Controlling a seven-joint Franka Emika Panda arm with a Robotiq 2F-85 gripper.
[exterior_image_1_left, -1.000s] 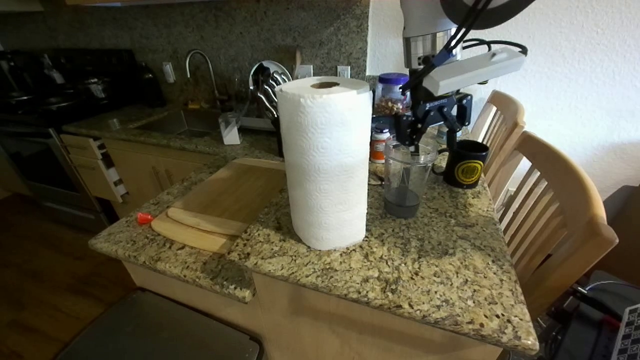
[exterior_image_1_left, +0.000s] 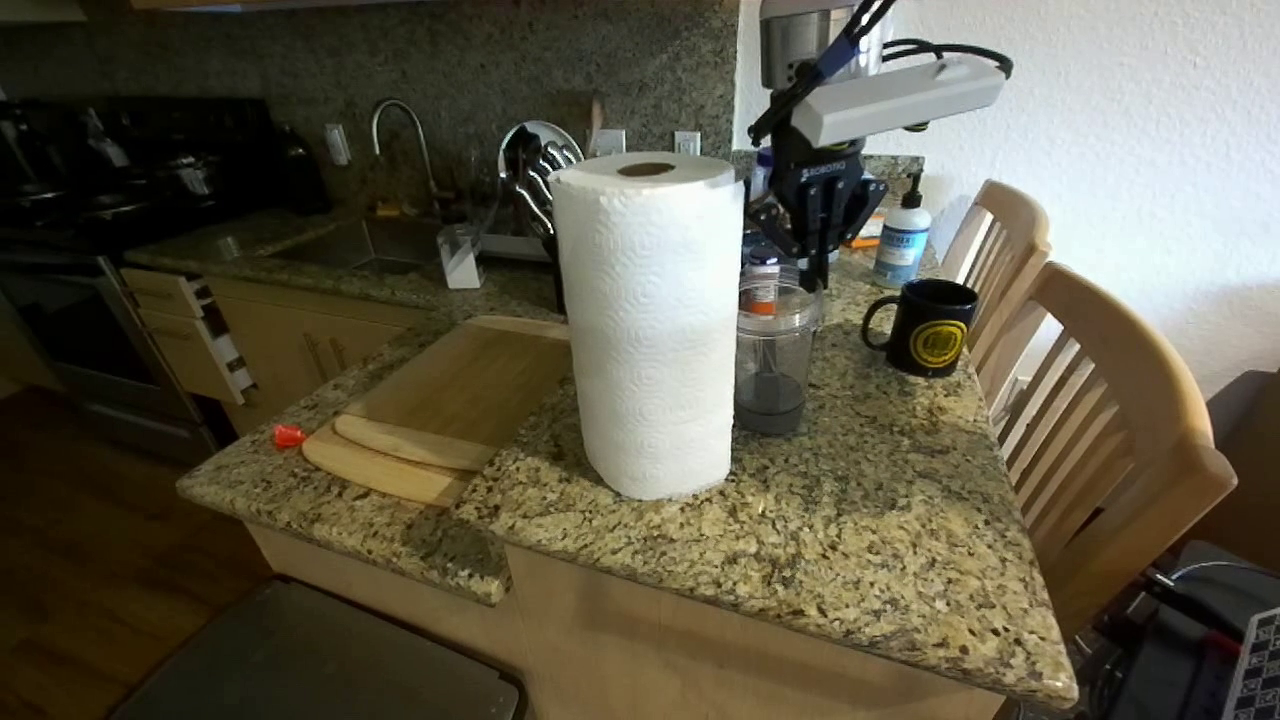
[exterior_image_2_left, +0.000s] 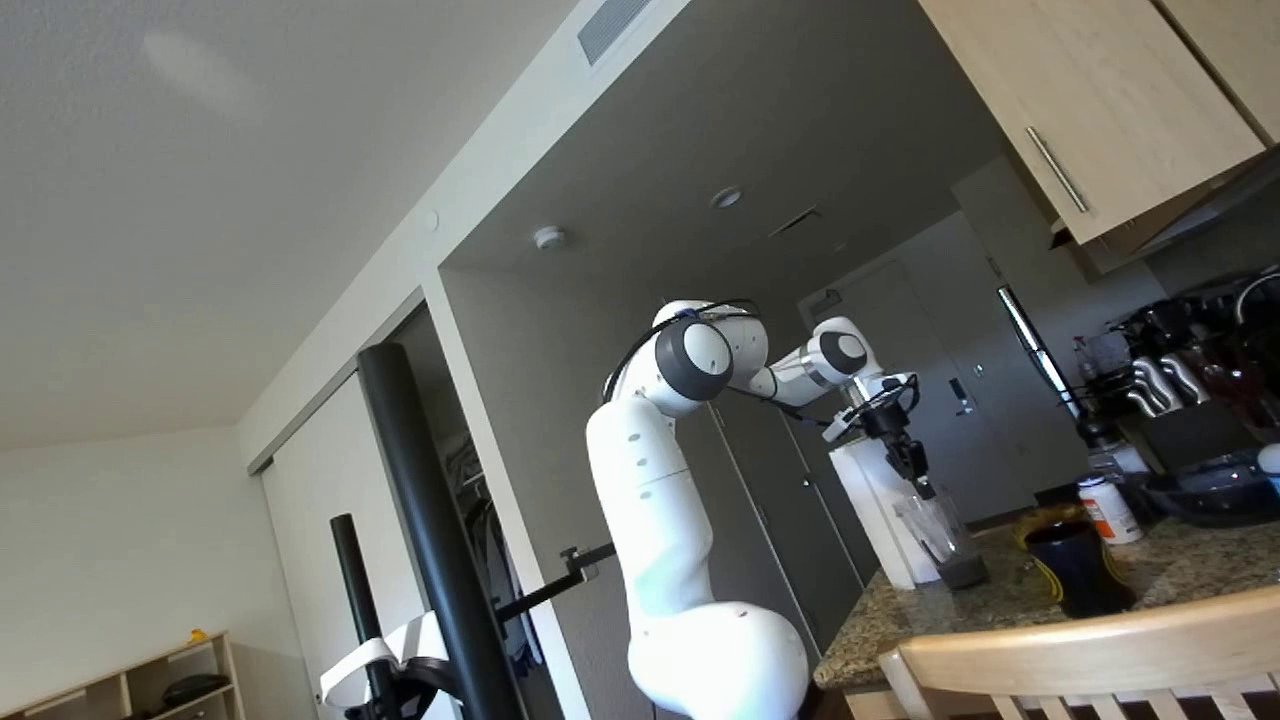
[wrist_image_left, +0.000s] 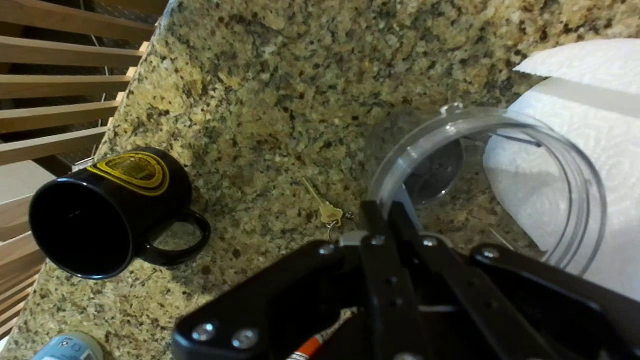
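Observation:
A clear, open-topped container (exterior_image_1_left: 771, 360) with a dark grey base stands close behind the paper towel roll (exterior_image_1_left: 654, 348). My gripper (exterior_image_1_left: 818, 283) reaches down to it from above, shut on one side of its rim. In the wrist view the fingertips (wrist_image_left: 373, 211) pinch the container's wall (wrist_image_left: 403, 165), its round mouth spreading to the right. It also appears below my gripper (exterior_image_2_left: 925, 490) in exterior view 2. Whether the base rests on the counter or is slightly off it, I cannot tell.
A black mug (wrist_image_left: 141, 207) stands at the chair side of the counter. A key (wrist_image_left: 324, 207) lies between mug and container. Cutting boards (exterior_image_1_left: 456, 384) lie to the left of the towel roll, and a soap bottle (exterior_image_1_left: 902, 240) stands behind the mug. The counter's front right is clear.
The fingers, spread a second ago, have shut on the container's rim. Gripper and container have shifted left in exterior view 1, nearer the paper towel roll.

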